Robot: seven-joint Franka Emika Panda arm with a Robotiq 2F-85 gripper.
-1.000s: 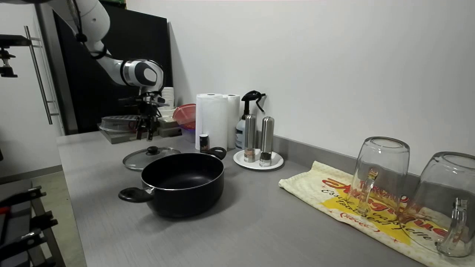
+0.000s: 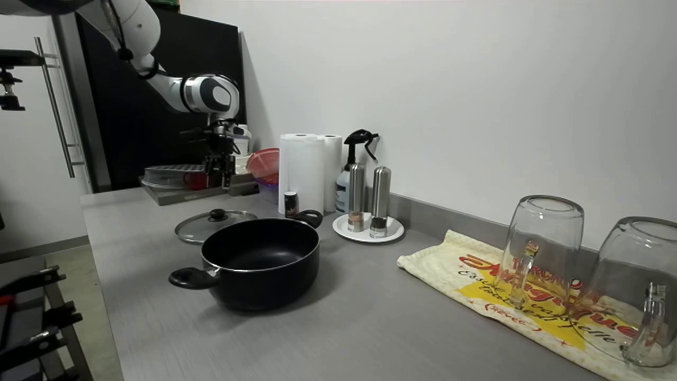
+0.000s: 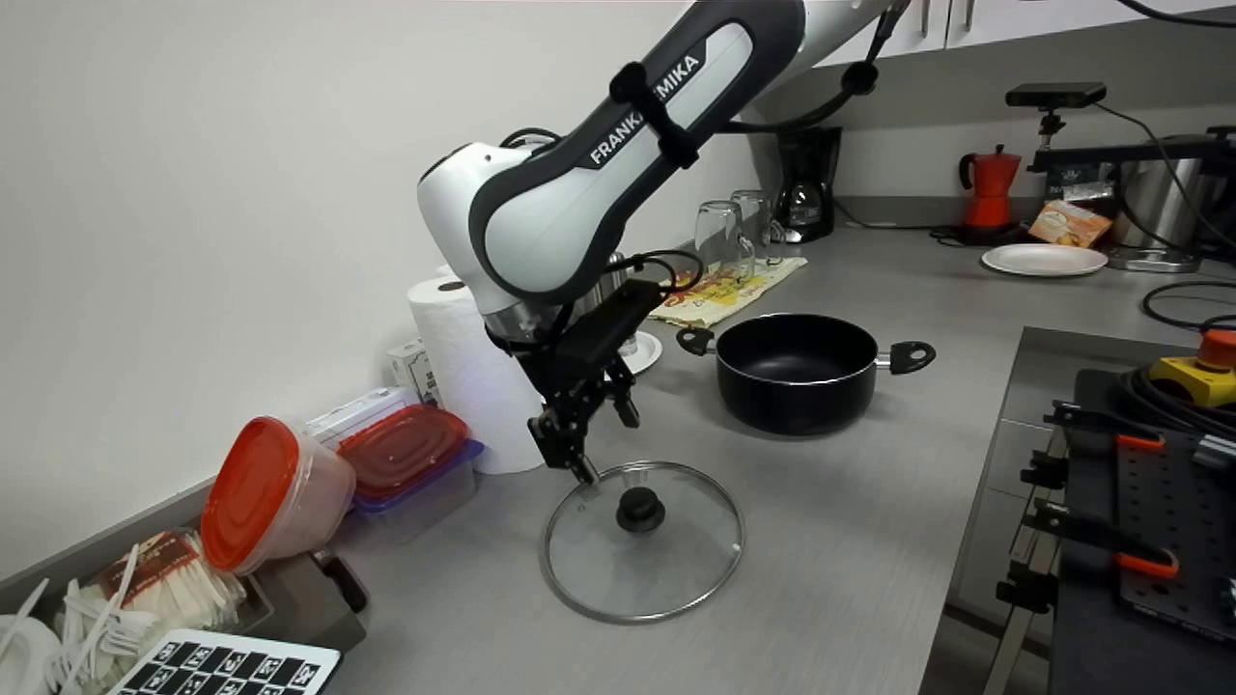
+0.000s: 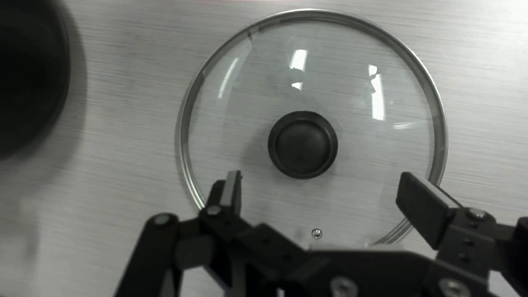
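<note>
A glass lid [image 4: 218, 148] with a metal rim and a round black knob [image 4: 302, 144] lies flat on the grey counter. In the wrist view my gripper is open above the near part of the lid, its fingers wide apart with nothing between them. The knob shows a little beyond the fingertips, apart from them. Exterior view 2 has the gripper [image 3: 604, 446] over the lid's wall-side edge. The black two-handled pot [image 3: 797, 376] stands upright, uncovered and empty, beside the lid; only part of it enters the wrist view at the left.
Paper towel rolls [image 2: 301, 171], a white plate [image 2: 393, 232] with two grinders, and a spray bottle [image 2: 342, 188] stand along the wall. Glass mugs [image 2: 542, 254] sit upside down on a cloth [image 2: 457, 257]. Plastic containers [image 3: 406, 452] lie beyond the lid. The counter's front strip is clear.
My arm and gripper have shifted slightly right and up in exterior view 1, toward the wall. The lid and the pot have stayed in place.
</note>
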